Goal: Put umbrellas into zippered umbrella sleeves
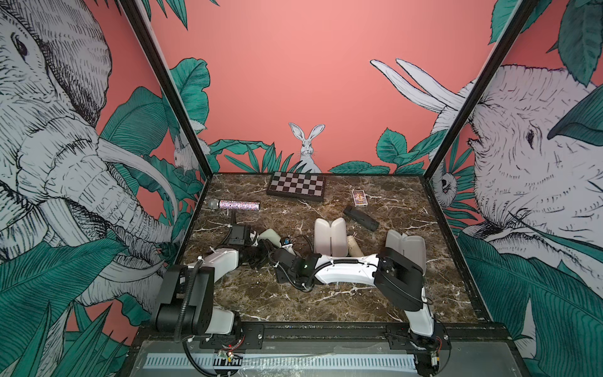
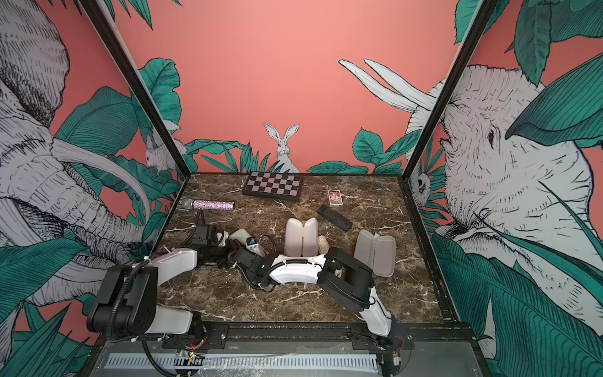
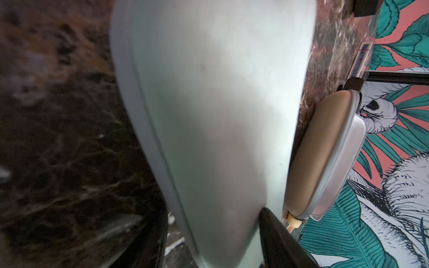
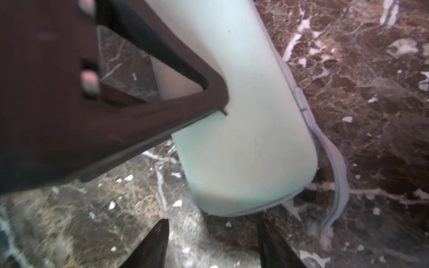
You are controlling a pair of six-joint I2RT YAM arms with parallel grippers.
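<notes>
A pale mint zippered sleeve [image 1: 269, 236] [image 3: 214, 111] [image 4: 250, 160] lies at the front left, partly hidden by both arms. In the left wrist view my left gripper has its fingers either side of the sleeve's narrow end; whether they grip is unclear. My right gripper stands open just beyond the sleeve's rounded end, nothing between its fingers. A part of my left gripper crosses over the sleeve in the right wrist view. Two open pale cases [image 2: 301, 242] [image 2: 377, 254] lie at centre and right. A dark folded item [image 2: 334, 217] lies behind them.
A chessboard [image 2: 272, 184], a card pack [image 2: 334, 198] and a sparkly cylinder [image 2: 213, 204] lie at the back. A beige cylinder [image 1: 353, 247] lies beside the middle case. The table's [image 2: 408, 301] front right is clear.
</notes>
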